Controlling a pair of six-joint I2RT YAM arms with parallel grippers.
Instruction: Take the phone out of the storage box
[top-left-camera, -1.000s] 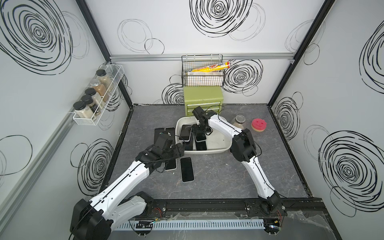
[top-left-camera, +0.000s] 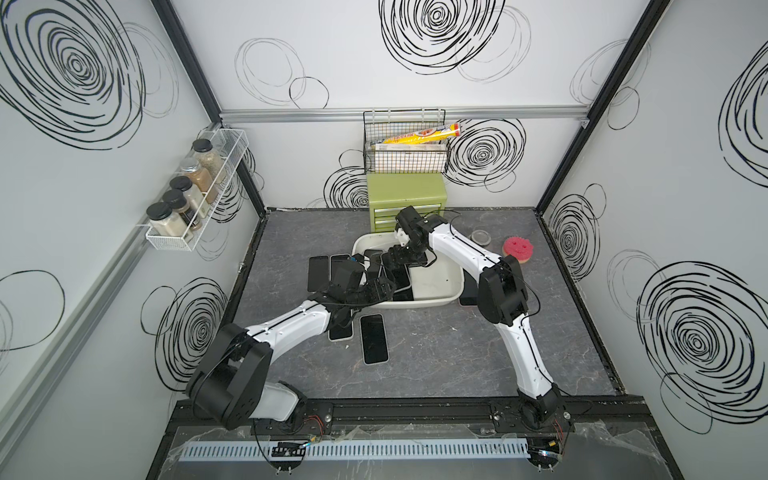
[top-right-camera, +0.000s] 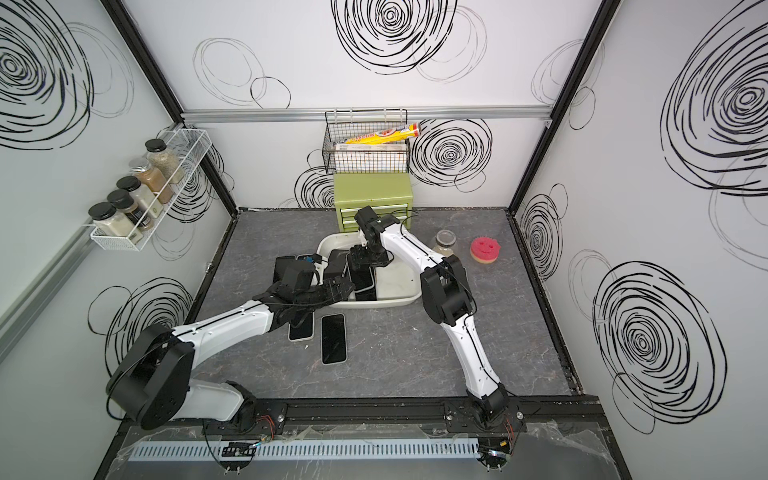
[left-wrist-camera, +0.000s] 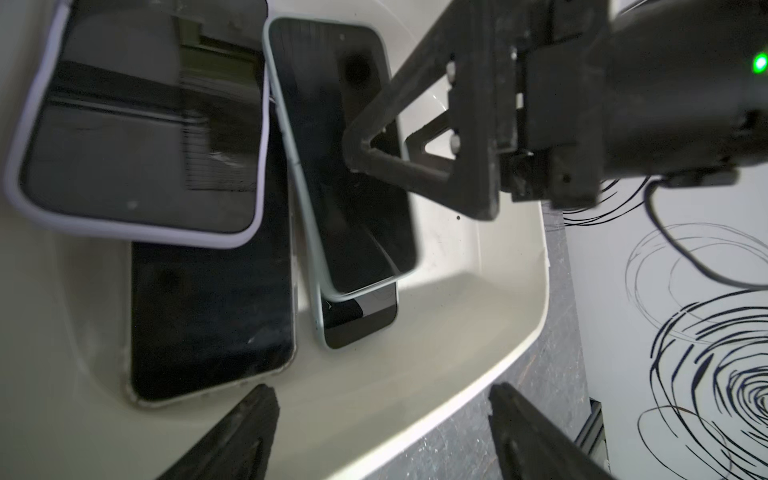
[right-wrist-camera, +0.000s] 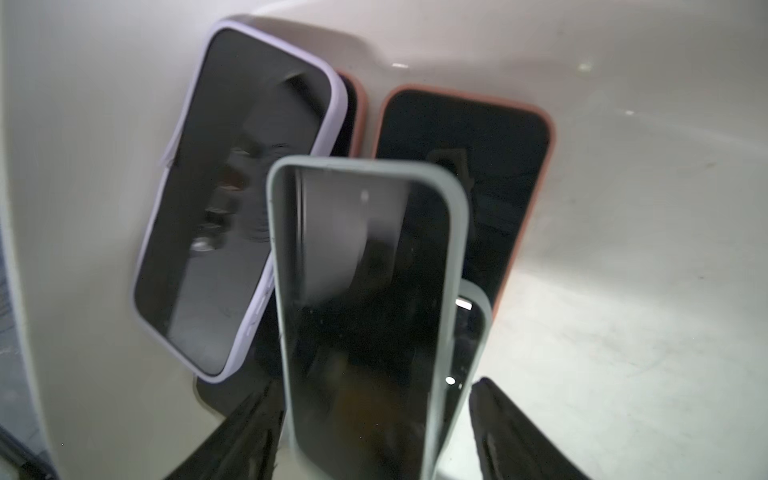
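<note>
Several phones lie in the white storage box (left-wrist-camera: 512, 308). A mint-edged phone (right-wrist-camera: 364, 312) slants over another mint-edged phone (left-wrist-camera: 360, 316), its far end raised. My right gripper is over the slanted phone, fingers apart; a gap shows between the phone's right edge and the right finger (right-wrist-camera: 516, 440). A lavender-edged phone (left-wrist-camera: 144, 120) rests on a dark phone (left-wrist-camera: 212, 312) at the box's left. Red-edged phones (right-wrist-camera: 472, 136) show deeper in the box. My left gripper hangs over the box's front rim, open, nothing between its fingers.
Several phones lie outside the box, including one (top-left-camera: 373, 339) in front and one (top-left-camera: 317, 273) to the left. A green drawer unit (top-left-camera: 406, 192) stands behind. A jar (top-right-camera: 445, 241) and a pink sponge (top-right-camera: 485, 249) sit right. The front right table is clear.
My left gripper has moved right over the box. The right gripper has backed away from the box floor. The mint phone now slants, raised off the phone beneath.
</note>
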